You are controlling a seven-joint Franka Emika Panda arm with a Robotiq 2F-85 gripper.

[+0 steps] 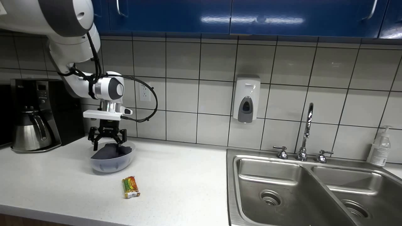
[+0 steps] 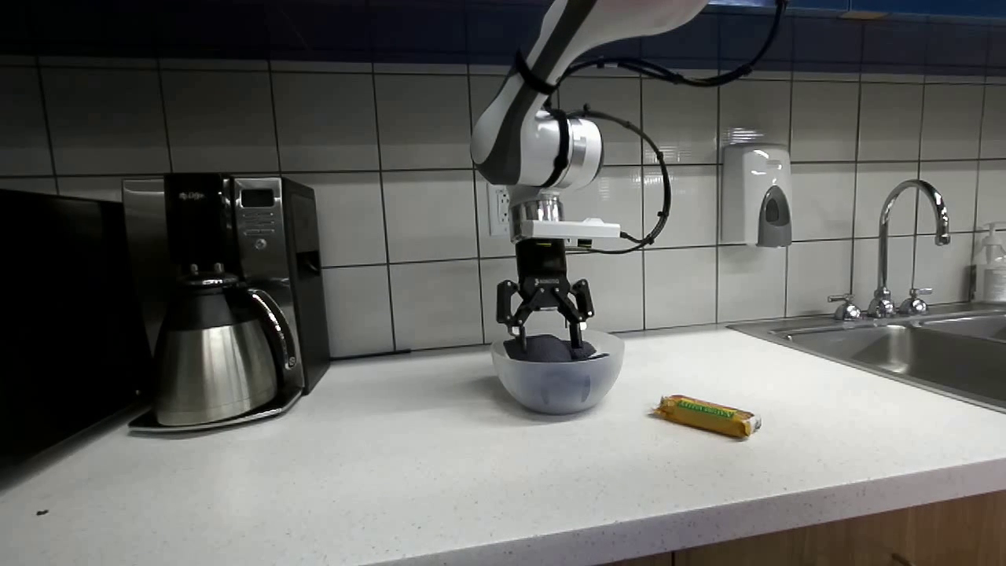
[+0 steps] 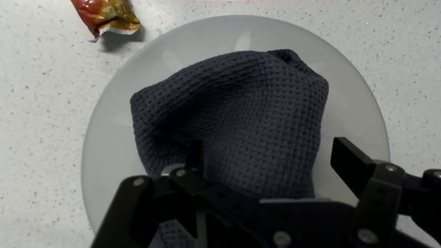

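A dark grey waffle-knit cloth (image 3: 256, 120) lies bunched inside a translucent bowl (image 2: 558, 387) on the counter. My gripper (image 2: 548, 341) points down over the bowl, open, its fingertips at about the height of the cloth's top. In the wrist view one of the fingers (image 3: 351, 163) is over the bare bowl to the right of the cloth, and the other overlaps the cloth at its lower left. Whether the fingers touch the cloth, I cannot tell. The lower edge of the cloth is hidden behind the gripper.
An orange-yellow snack packet (image 1: 130, 187) lies on the counter near the bowl. A coffee maker (image 2: 303, 273) with a steel carafe (image 2: 215, 363) stands to the left. The sink (image 1: 271, 180) is on the right. Between bowl and sink the counter (image 1: 184, 177) is clear.
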